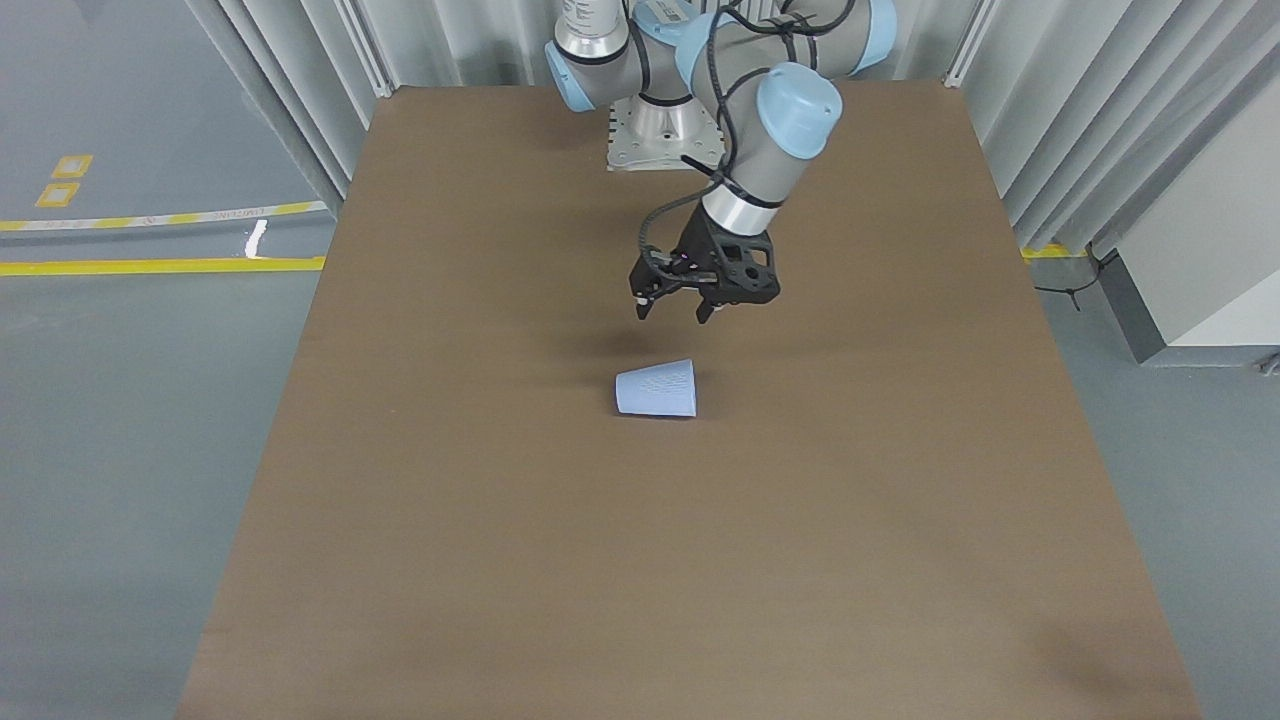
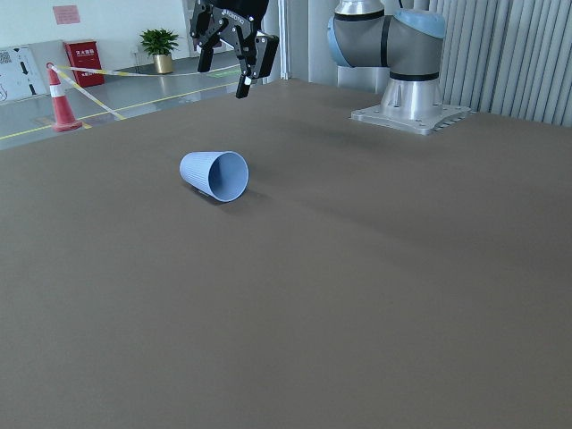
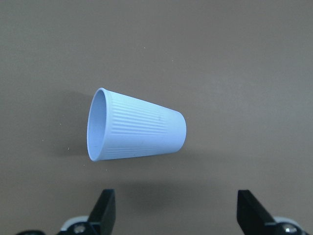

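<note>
A pale blue ribbed cup (image 1: 655, 389) lies on its side on the brown tabletop. In the camera left view its mouth faces the camera (image 2: 202, 172); in the wrist view the cup (image 3: 137, 126) lies beyond my fingertips, mouth to the left. My black gripper (image 1: 672, 311) hangs above the table, behind the cup in the front view and clear of it. Its two fingers are wide apart in the wrist view, open, with nothing between them.
The table (image 1: 504, 528) is otherwise bare, with free room all round the cup. The arm's metal base plate stands at the back edge, with pale curtains behind it. Floor lies beyond both side edges.
</note>
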